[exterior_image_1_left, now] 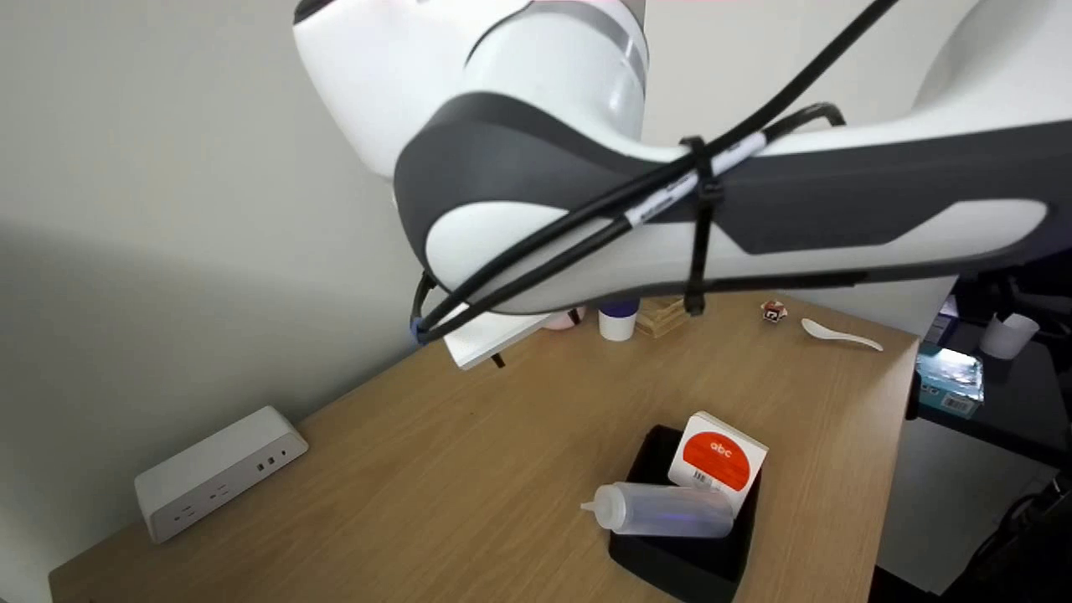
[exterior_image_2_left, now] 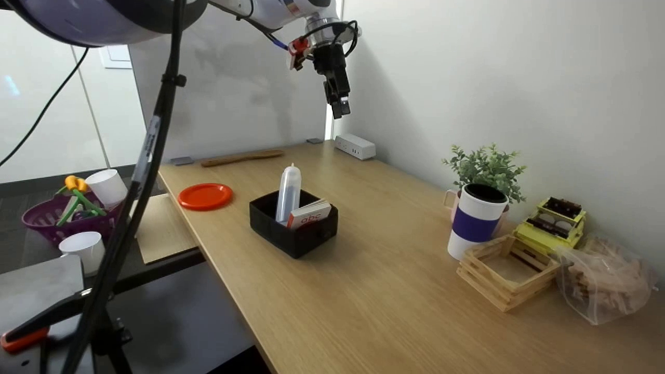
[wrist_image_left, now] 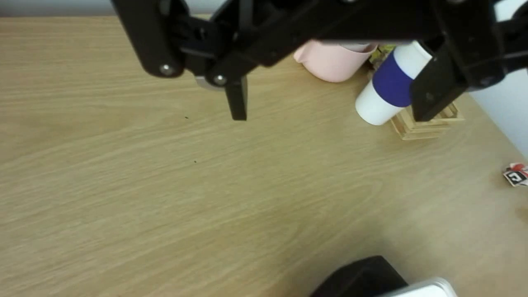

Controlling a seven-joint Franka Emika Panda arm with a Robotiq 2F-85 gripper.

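High above the table, my gripper stands open with nothing between its fingers; the two fingertips are far apart in the wrist view. In exterior view 2 the gripper [exterior_image_2_left: 341, 117] hangs near the back wall, clear of everything on the table. A black bin [exterior_image_2_left: 272, 231] rests on the table below. Inside it a clear squeeze bottle [exterior_image_1_left: 665, 509] leans beside a white box with a red "abc" label [exterior_image_1_left: 715, 457]. In exterior view 1 the arm hides the gripper.
Along the wall stand a cup with a purple band [exterior_image_2_left: 472, 224], a plant [exterior_image_2_left: 489, 165], a wooden crate [exterior_image_2_left: 499, 288] and a bag of sticks [exterior_image_2_left: 604, 277]. An orange plate [exterior_image_2_left: 205, 196] and a power strip [exterior_image_2_left: 355, 146] lie farther off. The table's middle is clear.
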